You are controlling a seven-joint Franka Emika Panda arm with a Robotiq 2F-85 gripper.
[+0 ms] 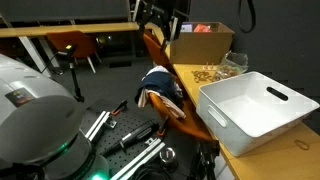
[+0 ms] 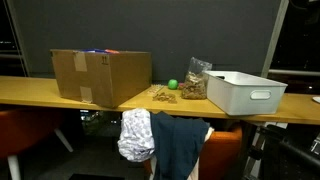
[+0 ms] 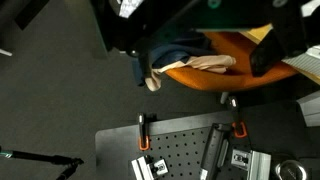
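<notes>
My gripper (image 1: 159, 24) hangs high in exterior view 1, above the floor and chair area and away from the table. Its dark fingers (image 3: 265, 55) stand wide apart along the top of the wrist view, with no object gripped between them. Below lie draped clothes (image 1: 162, 84), dark blue and white, over an orange chair (image 1: 188, 124). In exterior view 2 the dark cloth (image 2: 180, 145) hangs beside a white patterned one (image 2: 136, 135). A white plastic bin (image 1: 258, 104) sits on the wooden table (image 1: 262, 160); it is empty.
A cardboard box (image 2: 102, 77) occupies the table's other end. Between box and bin are a clear bag (image 2: 196, 80), a green ball (image 2: 172, 84) and small tan pieces (image 2: 163, 97). A black perforated plate (image 3: 185, 150) with clamps lies at the arm's base.
</notes>
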